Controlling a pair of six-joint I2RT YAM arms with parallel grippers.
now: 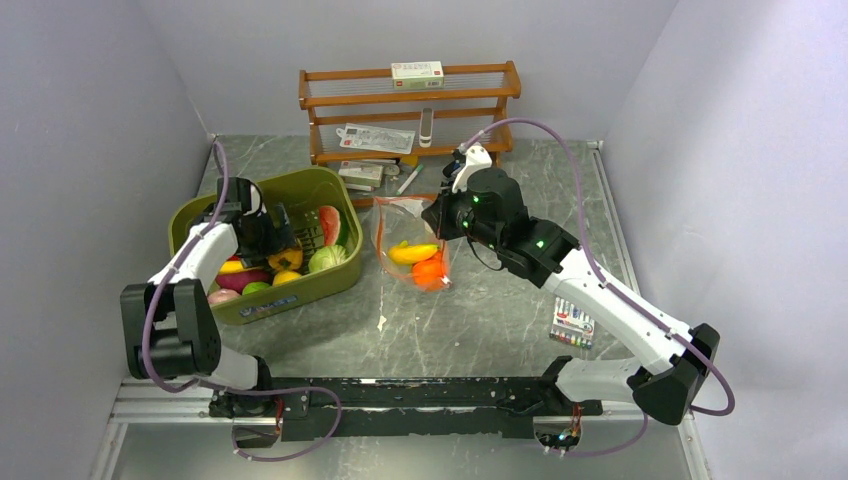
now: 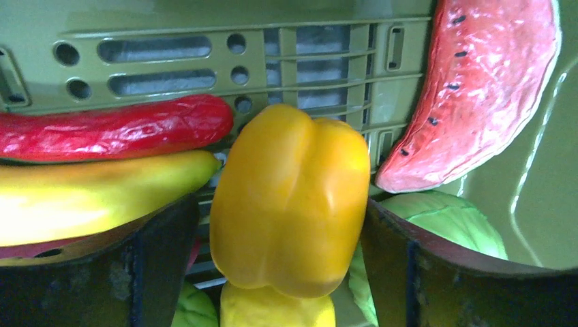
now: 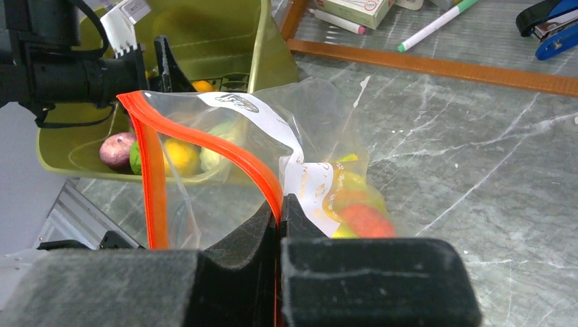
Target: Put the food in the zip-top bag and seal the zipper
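In the left wrist view a yellow bell pepper (image 2: 290,204) lies between the fingers of my left gripper. Those fingers stand apart, one on each side; whether they touch the pepper is hard to tell. This gripper is down inside the green basket (image 1: 340,280). My right gripper is shut on the orange-edged rim of the clear zip top bag (image 3: 194,133), whose mouth gapes open. Through the plastic show a yellow banana-like food (image 1: 413,253) and an orange round one (image 1: 430,272).
Near the pepper lie a watermelon slice (image 2: 470,88), a green cabbage (image 2: 450,218), a red chili (image 2: 123,126) and a yellow banana (image 2: 102,194). A wooden rack (image 1: 410,100) stands behind the bag; a marker box (image 1: 572,323) lies at right. The front table is clear.
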